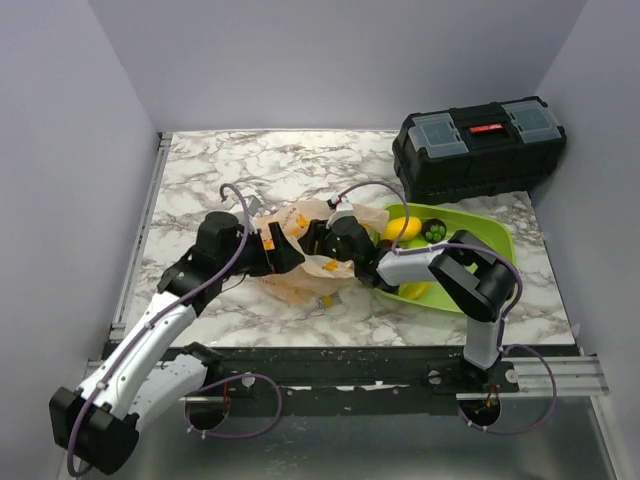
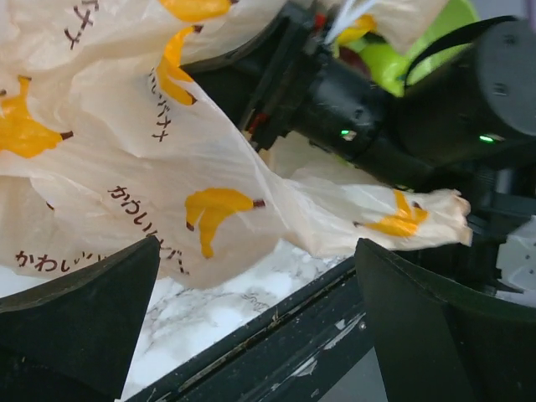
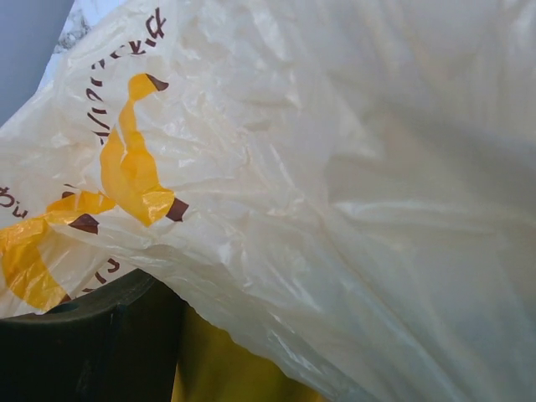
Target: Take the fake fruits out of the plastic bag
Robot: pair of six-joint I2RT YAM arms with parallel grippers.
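Note:
The pale, crumpled plastic bag (image 1: 290, 292), printed with yellow bananas and dark lettering, lies mid-table. My left gripper (image 1: 291, 247) stands open over the bag's left part; in the left wrist view its fingers (image 2: 79, 331) are wide apart with nothing between them. My right gripper (image 1: 313, 238) reaches into the bag from the right, the film draped over it. Across most of the right wrist view spreads the bag (image 3: 276, 193), hiding one finger. Beside the visible finger (image 3: 92, 347) a smooth yellow fruit (image 3: 230, 368) shows, with the gripper shut on it.
A green tray (image 1: 485, 230) at the right holds a yellow fruit (image 1: 403, 228), a dark green fruit (image 1: 433, 231) and others, partly under the right arm. A black toolbox (image 1: 480, 150) stands behind it. Marble table (image 1: 200, 160) is clear at the back left.

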